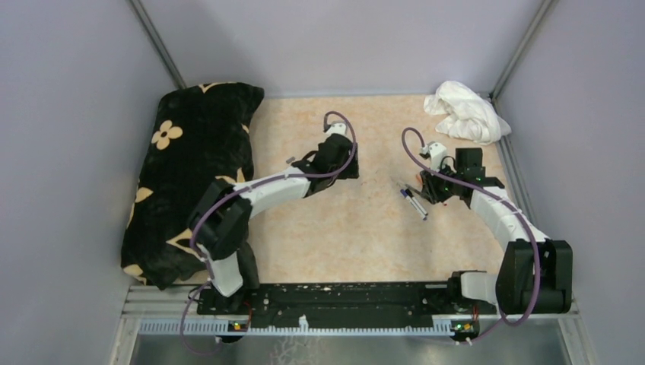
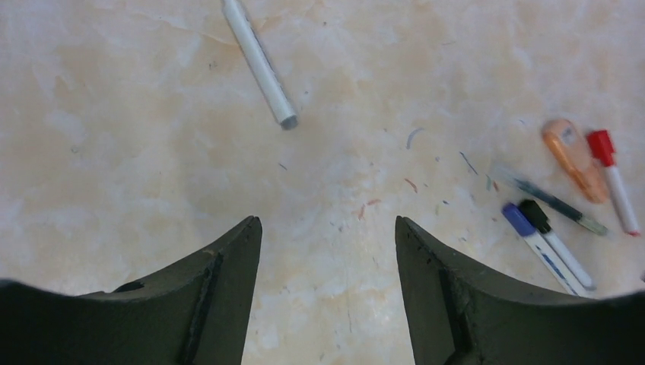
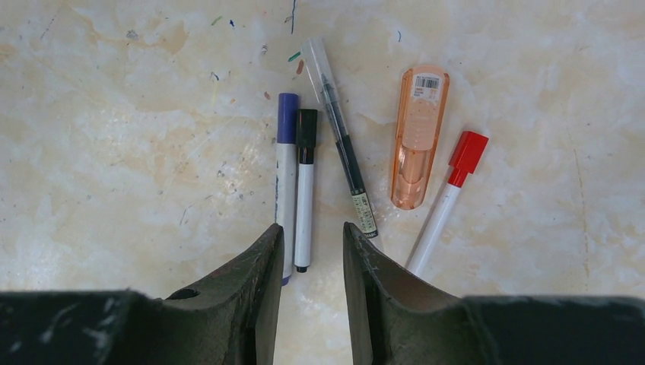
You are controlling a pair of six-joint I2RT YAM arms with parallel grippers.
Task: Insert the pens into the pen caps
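A white pen with a grey end [image 2: 262, 68] lies on the table, ahead of my left gripper, which is open and empty above the tabletop. From above, that arm hides this pen. A small grey piece, possibly a cap [image 1: 290, 160], lies to its left. In the right wrist view, a blue-capped marker [image 3: 286, 167] and a black-capped marker [image 3: 305, 190] lie side by side. Beside them are a clear-and-black pen [image 3: 350, 163] and a red-capped marker [image 3: 449, 198]. My right gripper hovers over the black marker's lower end, partly open, nothing between its fingers.
An orange translucent case [image 3: 420, 137] lies between the clear pen and the red marker. A dark flowered cushion [image 1: 167, 137] fills the left side. White cloth [image 1: 464, 114] is heaped at the back right. The table's front middle [image 1: 342, 251] is bare.
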